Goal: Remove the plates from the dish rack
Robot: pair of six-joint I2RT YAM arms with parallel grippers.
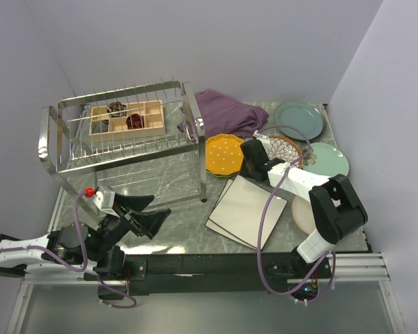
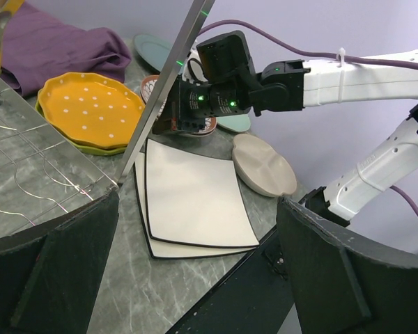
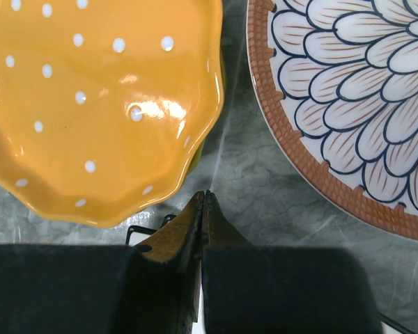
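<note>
A metal dish rack (image 1: 129,165) stands at the left; no plates show on its upper tier. On the counter lie a yellow dotted plate (image 1: 223,154) over a green one, a flower-patterned plate (image 1: 283,149), a teal plate (image 1: 298,119), a pale green plate (image 1: 327,161) and a beige plate (image 1: 304,214). My right gripper is shut, its tips between the yellow plate (image 3: 104,104) and the patterned plate (image 3: 362,90), with nothing visible between them. In front of the rack, my left gripper (image 1: 159,213) hangs open and empty.
Two white square boards (image 1: 245,210) overlap at the counter's front middle. A purple cloth (image 1: 226,115) lies crumpled at the back. A wooden tray (image 1: 127,121) with small items shows through the rack. Walls close in the right and back.
</note>
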